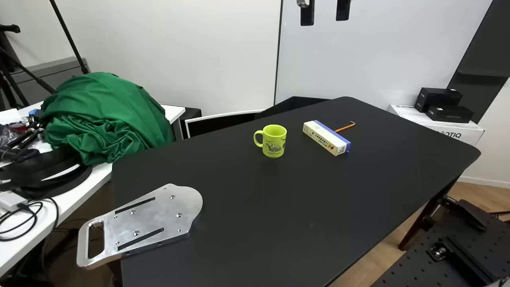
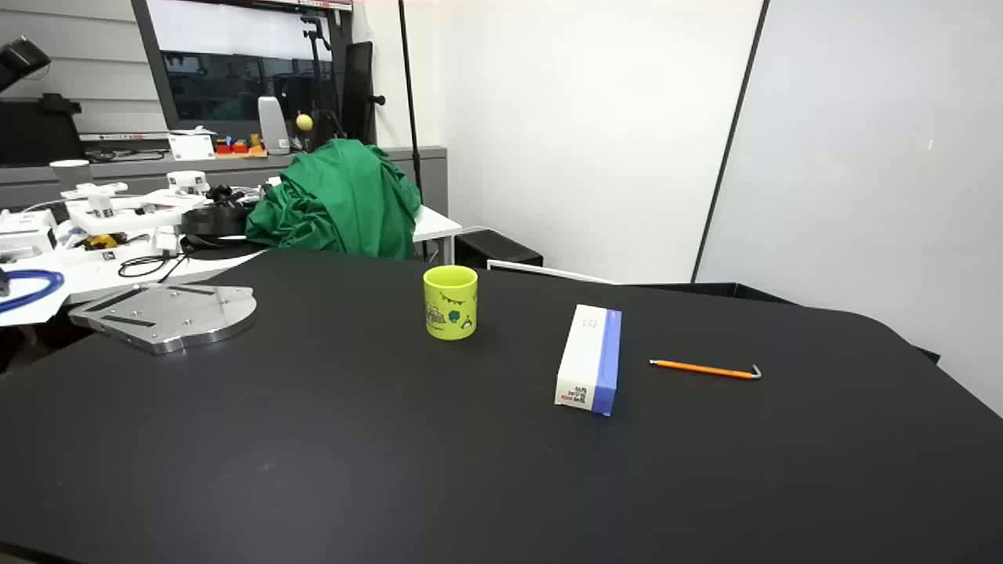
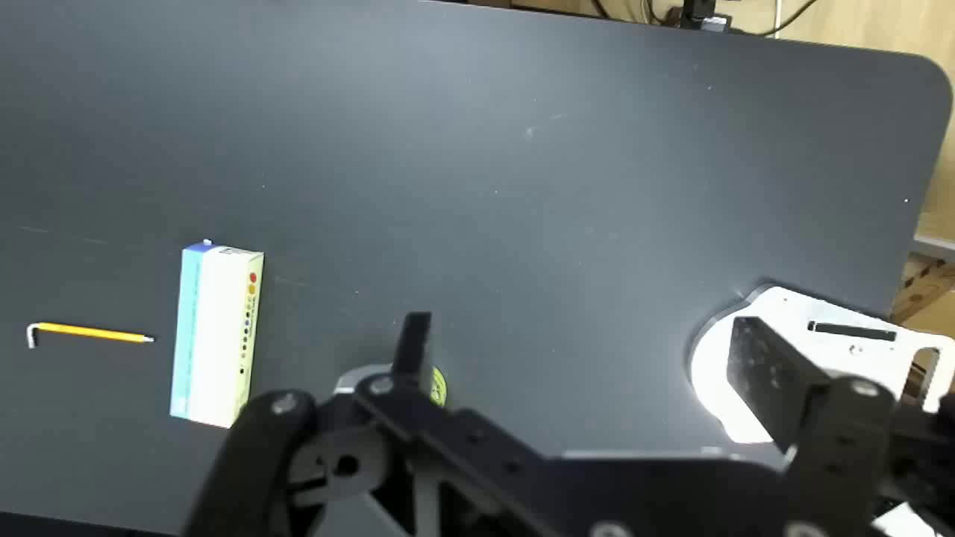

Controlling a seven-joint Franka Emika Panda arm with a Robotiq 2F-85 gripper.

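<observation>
My gripper is open high over the black table, its two fingers wide apart with nothing between them. Only its fingertips show at the top edge of exterior view 1. A yellow-green mug with printed pictures stands upright on the table, its handle to the left in that view. In the wrist view one finger mostly hides the mug. Right of the mug in exterior view 2 lies a long white and blue box. Beyond the box is an orange hex key with a bent metal end.
A flat metal plate with slots and a handle cut-out rests at the table's corner, overhanging the edge. Green cloth is heaped on a cluttered white side table. Much of the black table is bare.
</observation>
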